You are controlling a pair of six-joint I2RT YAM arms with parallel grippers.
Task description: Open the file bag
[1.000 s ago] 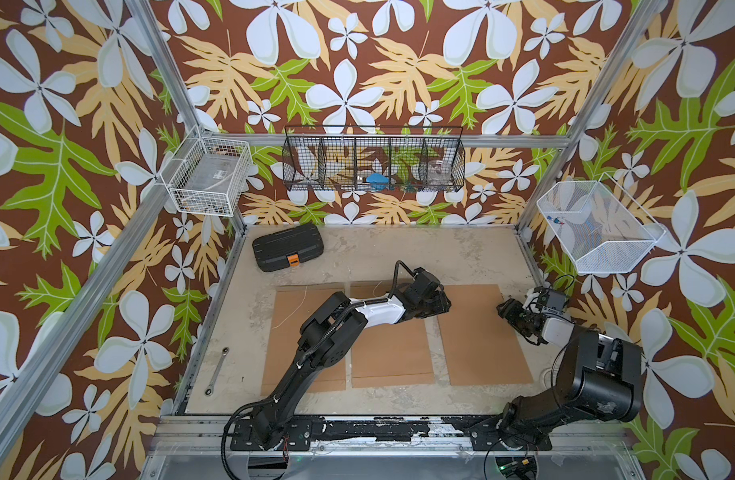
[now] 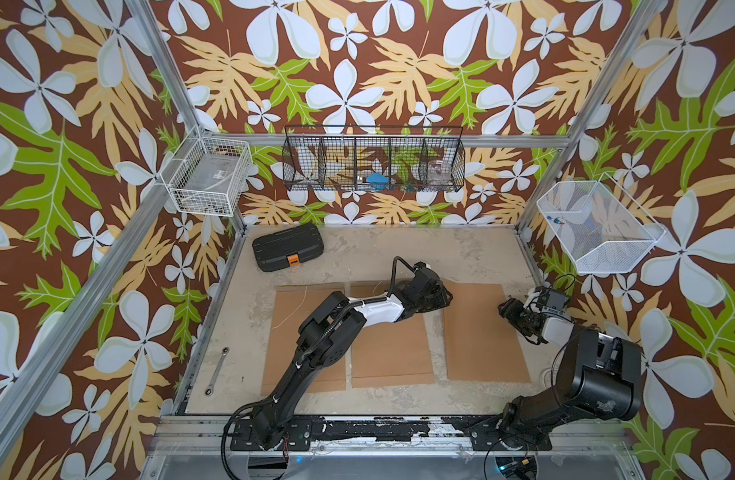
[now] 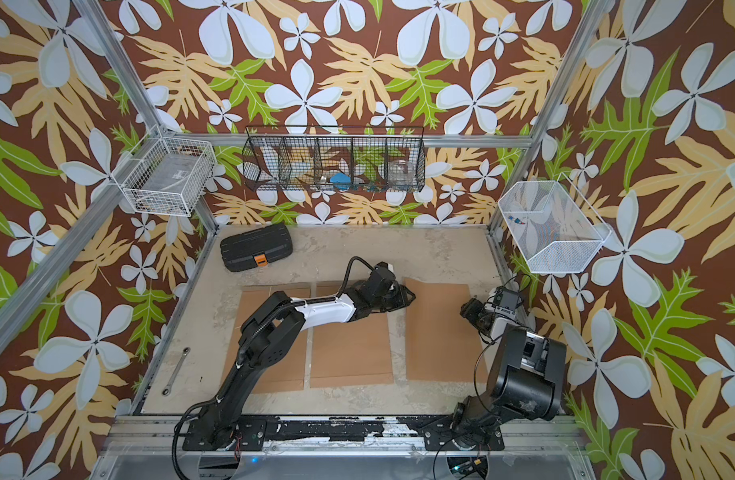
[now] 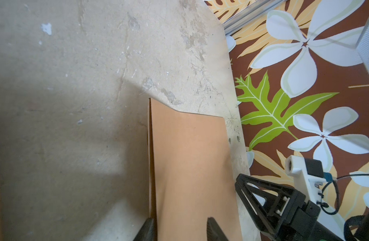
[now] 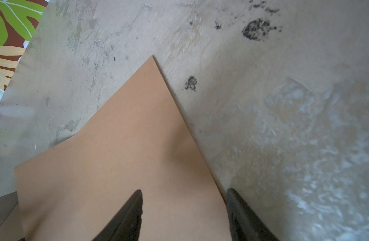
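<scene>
A flat brown kraft file bag (image 2: 479,336) lies at the right of the table. Its left edge stands raised in the left wrist view, with a narrow dark slit between its layers (image 4: 151,172). My left gripper is part open at that edge, one finger (image 4: 146,231) by the slit and the other over the front panel. Whether paper touches these fingers cannot be told. At the bag's right edge my right gripper is also part open. One of its fingers (image 5: 132,210) is over the panel, the other (image 5: 238,210) beside the edge.
Two more brown bags, a left one (image 2: 291,376) and a middle one (image 2: 391,360), lie under or near the left arm. A black case (image 2: 287,246) sits at the back left, a wrench (image 2: 216,372) at the left. Bare table shows behind the bags.
The bag's left edge has shifted slightly right and lifted near my left gripper, which has turned a little. The right arm has hardly moved.
</scene>
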